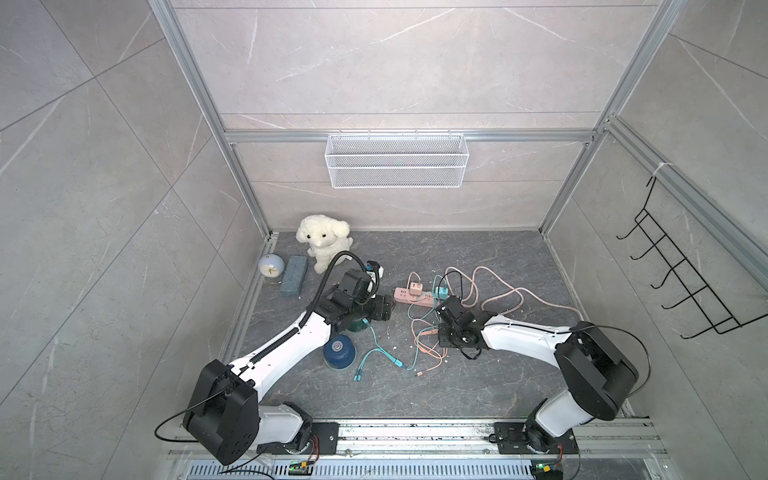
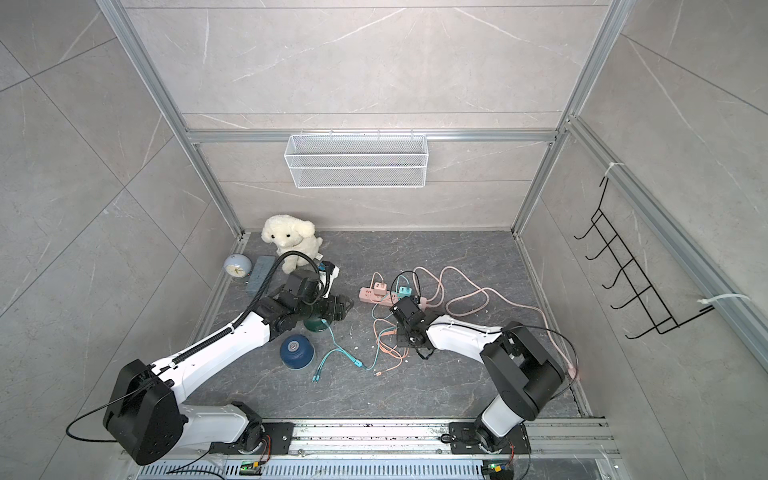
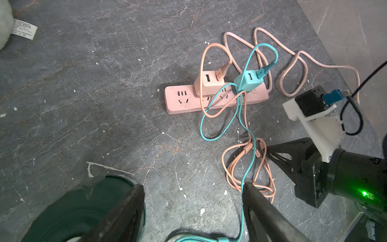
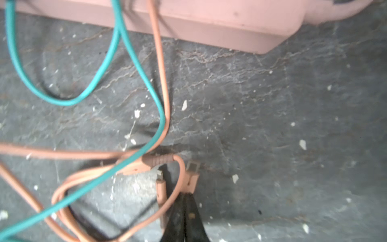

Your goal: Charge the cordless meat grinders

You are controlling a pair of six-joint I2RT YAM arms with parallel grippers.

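My left gripper stands open above the green grinder, which lies in the lower left of the left wrist view. The navy grinder is nearer the front. My right gripper is shut low beside the coiled pink cable, its tips at a pink USB plug; I see nothing clearly held. The pink power strip carries a pink charger and a teal charger, each with a cable plugged in. A teal split cable runs toward the front.
A white plush dog, a clock and a grey-blue case stand at the back left. A white wire basket hangs on the back wall and a black hook rack on the right wall. The front right floor is clear.
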